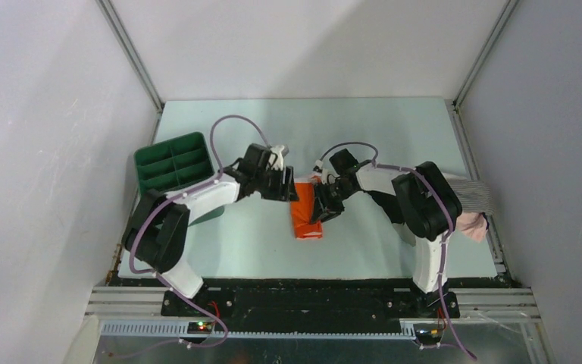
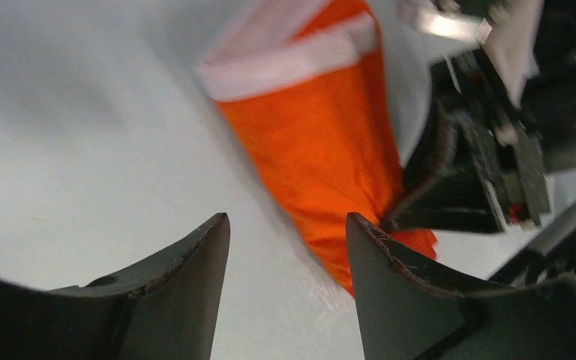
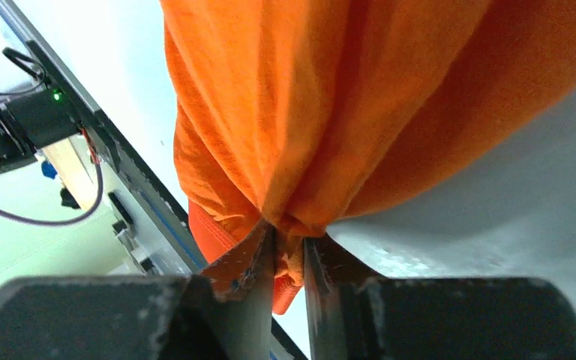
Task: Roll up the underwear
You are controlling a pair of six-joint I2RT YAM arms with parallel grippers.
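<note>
The orange underwear (image 1: 301, 210) lies folded into a narrow strip at mid-table, with a pale waistband (image 2: 277, 69) at its far end. My right gripper has its fingers closed in around a gathered pinch of the orange cloth, near the strip's right edge. Just left of the cloth, my left gripper (image 1: 279, 184) is above the table. In the left wrist view its fingers (image 2: 195, 285) stand wide apart, with bare table and a corner of the cloth seen beyond the gap.
A green divided box (image 1: 173, 164) stands at the left, partly under the left arm. Dark cloth (image 1: 384, 205) and a heap of grey and pink cloths (image 1: 471, 224) lie at the right. The table front is clear.
</note>
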